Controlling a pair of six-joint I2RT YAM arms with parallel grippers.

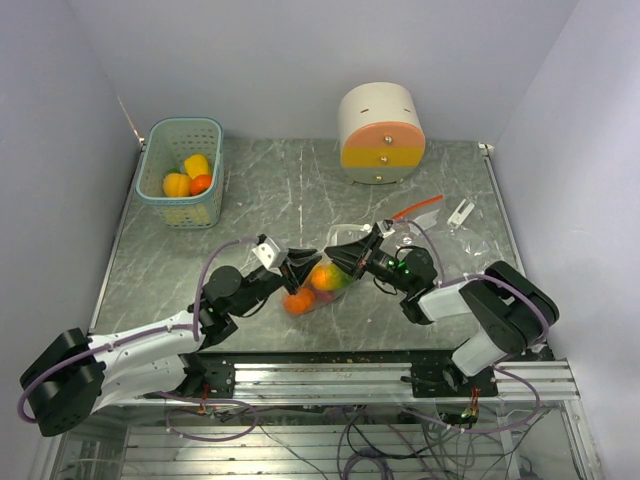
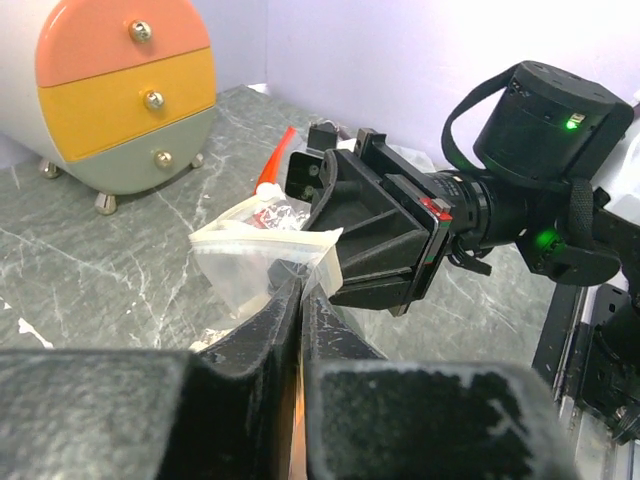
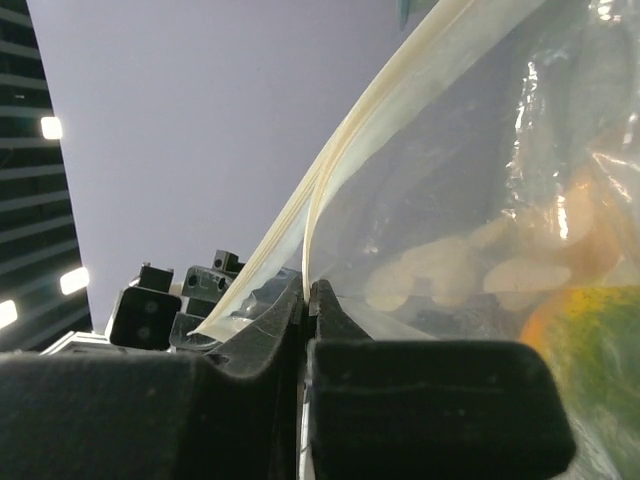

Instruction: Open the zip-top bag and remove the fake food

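Observation:
The clear zip top bag (image 3: 450, 170) has a cream zip edge and lies between my two grippers. Fake food shows through it: an orange piece (image 1: 298, 301) and a yellow-green one (image 1: 328, 277), with a pale knobby piece (image 3: 440, 268) in the right wrist view. At the bag's near corner, my left gripper is shut on its edge. My right gripper is shut on the zip edge from the other side, its fingertips pinching the film. In the left wrist view, film hides part of the right fingertips.
A teal basket (image 1: 212, 205) with colored fake food stands at the back left. The round-topped drawer cabinet (image 1: 375, 115) is at the back. Behind the right arm lie a red-orange strip (image 1: 417, 206) and a white clip (image 1: 461, 212). The counter's left middle is clear.

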